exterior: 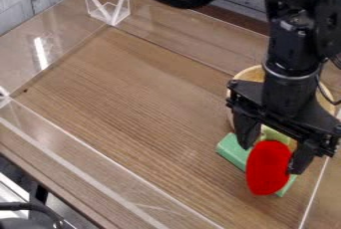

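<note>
My black gripper (277,123) hangs over a red object (268,170) on the right side of the camera view. The red object lies on a pale green item (233,151), with a little yellow showing behind it. Whether anything is between the fingers, and how far they stand apart, is hard to tell.
A tan bowl (249,77) sits behind the arm, partly hidden. A clear plastic container (108,4) stands at the back left. The wooden table (107,104) is bare across the middle and left. Dark cables lie at the lower left.
</note>
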